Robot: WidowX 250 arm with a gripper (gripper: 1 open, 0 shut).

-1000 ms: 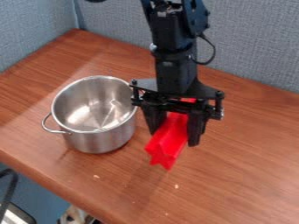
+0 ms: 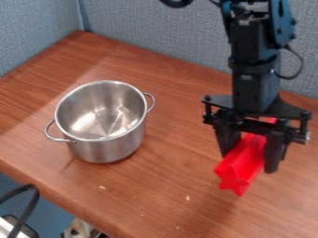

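Observation:
A red object (image 2: 243,165) is held by my gripper (image 2: 255,147) on the right side of the view, tilted, its lower end low over or on the wooden table (image 2: 137,195); whether it touches cannot be told. The black gripper is shut on it, and hides its upper part. A steel pot (image 2: 99,121) with two handles stands on the table at left, apart from the red object.
The table's middle and back left are clear. Grey padded walls stand at the back and left. The table's near left edge has black cables (image 2: 15,200) beside it.
My arm and gripper have moved to the right, away from the pot, with the red object in the gripper. The pot has stayed in place.

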